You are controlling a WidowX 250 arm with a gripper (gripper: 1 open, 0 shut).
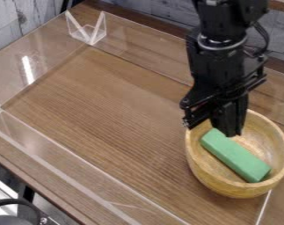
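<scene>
The black gripper (212, 119) hangs over the back left rim of a pale wooden bowl (203, 174) on the right of the table, its fingertips just above the bowl. It looks shut, with nothing visible between its fingers. A green block (236, 156) lies inside the bowl. The arm hides what is behind it.
The wooden table (97, 123) is clear across its left and middle. A clear plastic object (88, 28) stands at the back left. A grey wall is behind, and a dark cable lies at the front left edge.
</scene>
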